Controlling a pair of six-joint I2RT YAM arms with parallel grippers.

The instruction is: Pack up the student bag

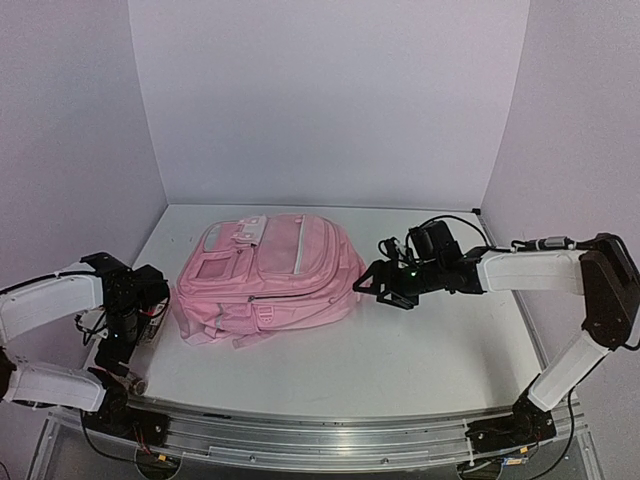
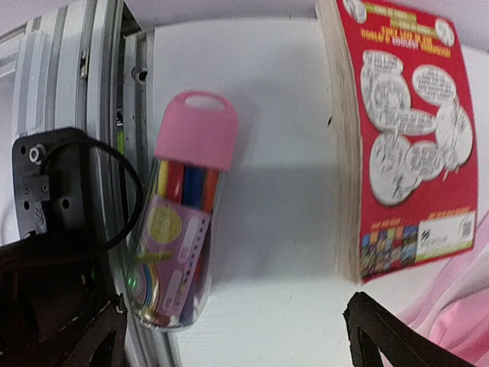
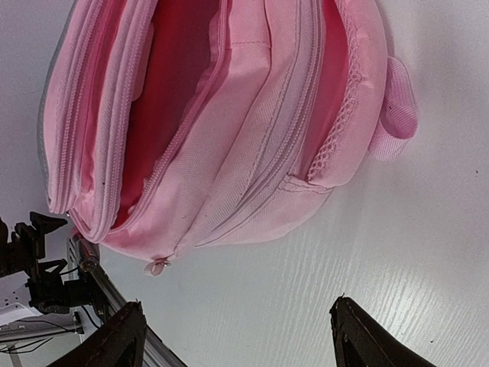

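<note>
The pink student bag lies on the table, left of centre in the top view. In the right wrist view its zipped compartment gapes, showing a red interior. A clear case of coloured pens with a pink cap lies near the table edge in the left wrist view, to its right a thick red book. Above them, my left gripper is open, fingers wide apart with nothing between. My right gripper is also open and empty, just off the bag's right end.
Metal rails run along the table's front edge. Clear white table extends right and in front of the bag. Walls close in at the back and sides. In the top view my left arm covers most of the book and pen case.
</note>
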